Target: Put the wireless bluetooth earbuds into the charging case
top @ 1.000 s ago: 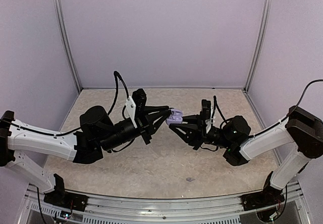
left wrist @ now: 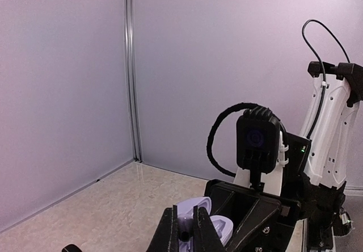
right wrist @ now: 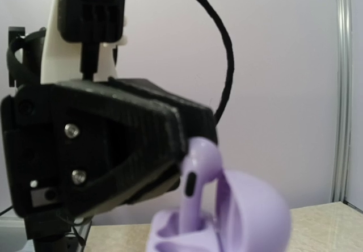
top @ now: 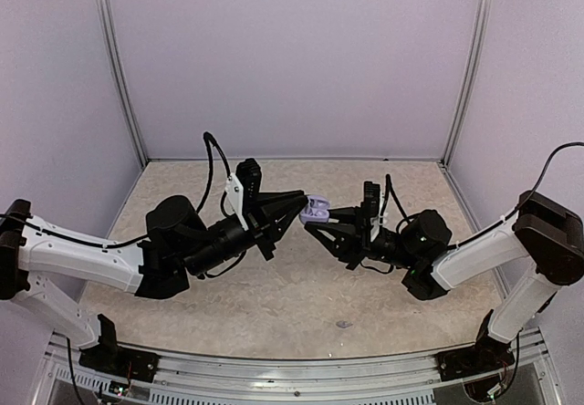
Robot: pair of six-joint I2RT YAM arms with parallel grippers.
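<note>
The lilac charging case (top: 316,209), lid open, is held up above the table by my right gripper (top: 319,222), which is shut on it. In the right wrist view the case's lid (right wrist: 252,212) stands beside a lilac earbud (right wrist: 201,161), whose stem reaches down into the case body (right wrist: 167,240). My left gripper is shut on the earbud at the case, its tips by the bud's head. How deep the stem sits in its slot is unclear.
The table (top: 274,305) is bare apart from a small mark near the front. Pale walls enclose it at the back and sides.
My left gripper has shifted very slightly at the case since a second ago. The right arm looks unchanged.
</note>
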